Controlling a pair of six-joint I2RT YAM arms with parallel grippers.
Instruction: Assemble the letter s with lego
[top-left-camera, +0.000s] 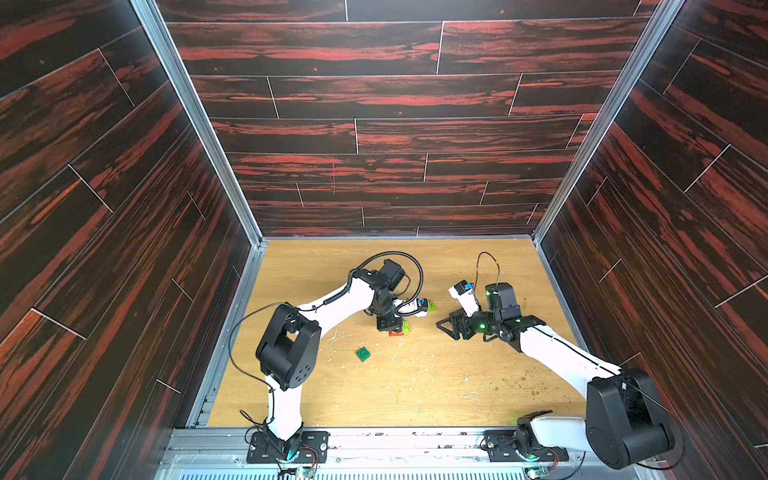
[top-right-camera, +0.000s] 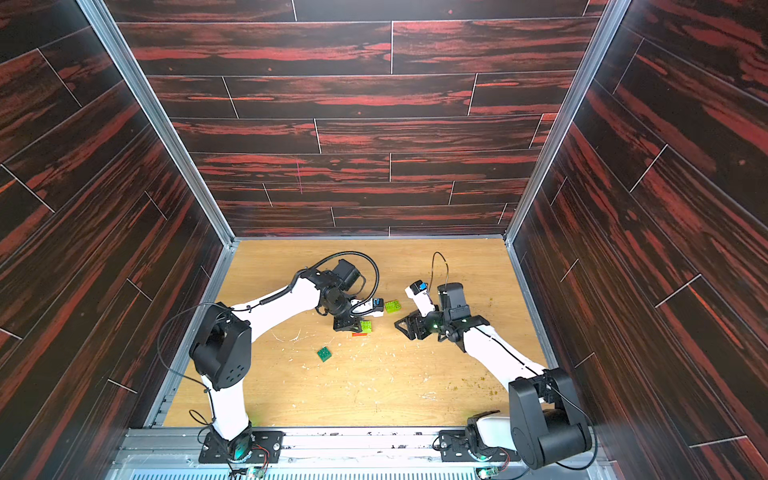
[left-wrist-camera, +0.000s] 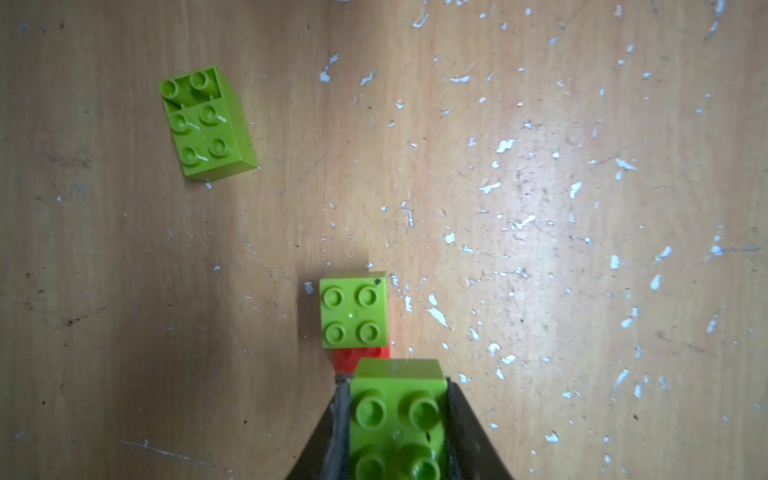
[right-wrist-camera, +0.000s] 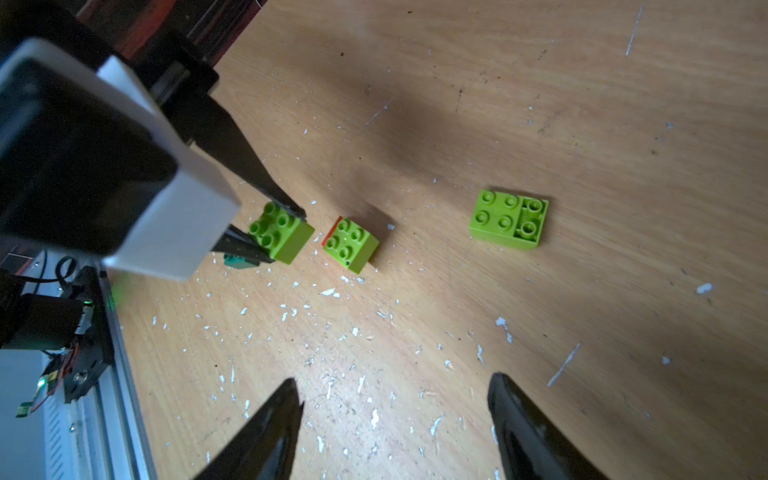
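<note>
Between the fingers of my left gripper is a light green brick (left-wrist-camera: 397, 400), its studs facing the left wrist camera. Close by on the table is a red brick (left-wrist-camera: 360, 356), partly hidden by the held brick, with another light green brick (left-wrist-camera: 353, 312) on one end of it. My right gripper is open and empty, off to the right over bare table. A third light green brick (right-wrist-camera: 509, 217), with a sloped side, lies alone farther back. The dark green brick (top-left-camera: 363, 353) sits nearer the front left. Whether the held brick touches the red one cannot be told.
The wooden table (top-left-camera: 432, 384) is clear at the front and right, with white scuffs. In the right wrist view the left arm (right-wrist-camera: 96, 152) fills the upper left, near the bricks. Dark panelled walls stand around the table.
</note>
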